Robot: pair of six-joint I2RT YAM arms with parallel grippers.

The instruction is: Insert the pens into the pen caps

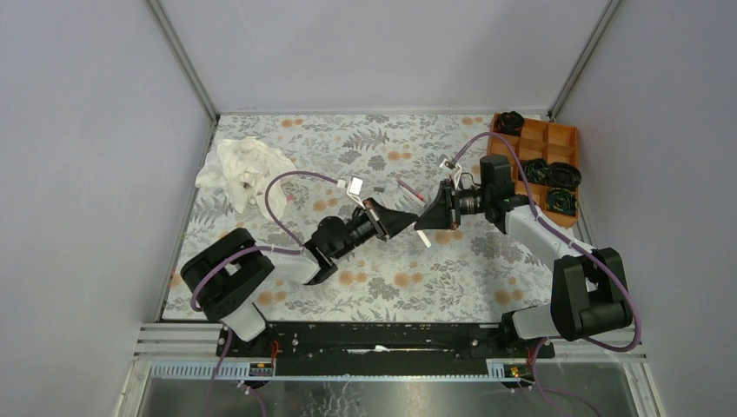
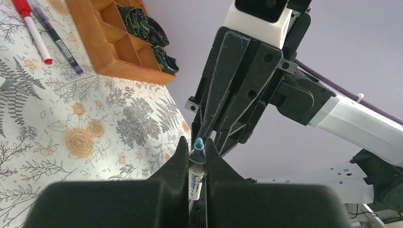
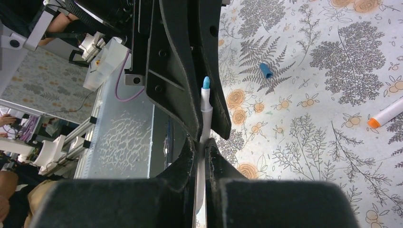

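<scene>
My left gripper (image 1: 414,221) and right gripper (image 1: 421,222) meet over the middle of the table. Between their fingertips stands a white pen (image 2: 195,185) with a bare blue tip (image 3: 206,83) pointing up. Both fingers are closed around it, its lower barrel (image 3: 202,166) running down between the right fingers in the right wrist view. A loose blue cap (image 3: 266,70) lies on the tabletop. Elsewhere on the tabletop are a white pen with an orange end (image 3: 380,118), a red-capped pen (image 2: 35,35) and a purple pen (image 2: 59,42).
A wooden compartment box (image 1: 551,139) holding dark rolled bundles sits at the back right. Crumpled white cloth (image 1: 243,169) occupies the back left. Patterned tabletop (image 1: 348,148) has pens lying on it behind the grippers and is mostly clear in front of them.
</scene>
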